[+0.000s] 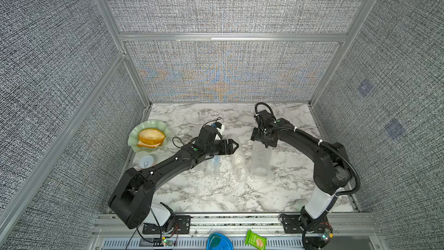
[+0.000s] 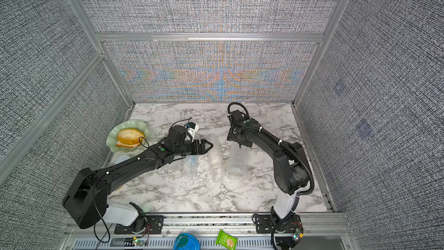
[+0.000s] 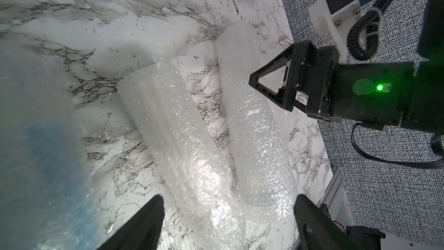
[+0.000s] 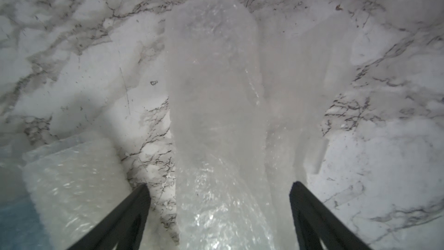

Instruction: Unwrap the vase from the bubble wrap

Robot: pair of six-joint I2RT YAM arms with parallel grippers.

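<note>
Three long bubble wrap bundles lie on the marble table. The left bundle (image 3: 55, 157) shows blue through its wrap; the middle bundle (image 3: 189, 143) and right bundle (image 3: 254, 134) look whitish. Which one holds the vase cannot be told. In the right wrist view, the right bundle (image 4: 212, 111) has a loose wrap layer (image 4: 296, 88) spread flat along its right side. Above its far end is my right gripper, open, with the bundle below between its fingers. My left gripper is open and empty, over the near ends of the middle and right bundles.
At the back left stands a green scalloped bowl (image 1: 133, 138) holding orange-brown food (image 1: 151, 136). A small white round lid (image 1: 146, 161) lies in front of it. Table right of the bundles is bare. A blue container (image 1: 219, 241) and green packet (image 1: 255, 239) lie beyond the front rail.
</note>
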